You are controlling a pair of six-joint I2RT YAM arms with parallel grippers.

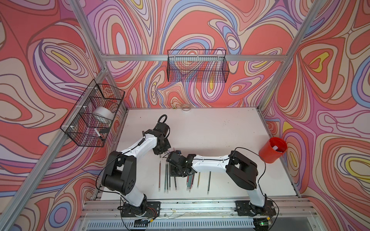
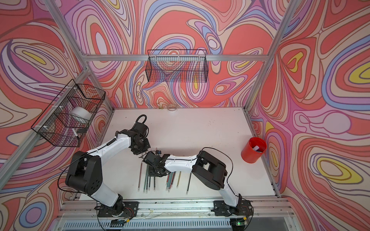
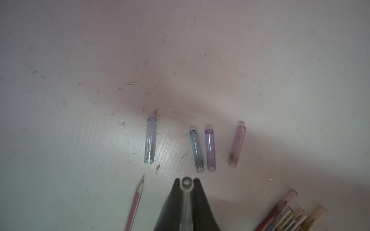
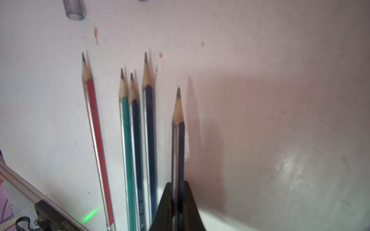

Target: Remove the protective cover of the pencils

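My left gripper is shut on a clear cover (image 3: pixel 187 207), seen end-on in the left wrist view. Several loose covers lie apart on the table ahead of it, among them a bluish one (image 3: pixel 150 140) and a pink one (image 3: pixel 237 147). In the right wrist view, my right gripper is shut on a dark blue pencil (image 4: pixel 178 146) whose sharpened tip is bare. To its left rest uncovered pencils: a red one (image 4: pixel 94 134), a green one (image 4: pixel 126 146) and two dark blue ones. Pencils with covers on (image 3: pixel 287 215) lie at the lower right of the left wrist view.
A red cup (image 1: pixel 269 151) stands at the table's right edge. Wire baskets hang on the left (image 1: pixel 92 115) and back (image 1: pixel 197 67). Both wrists are close together near the pencils; the table's back (image 1: pixel 212 123) and right side are otherwise clear.
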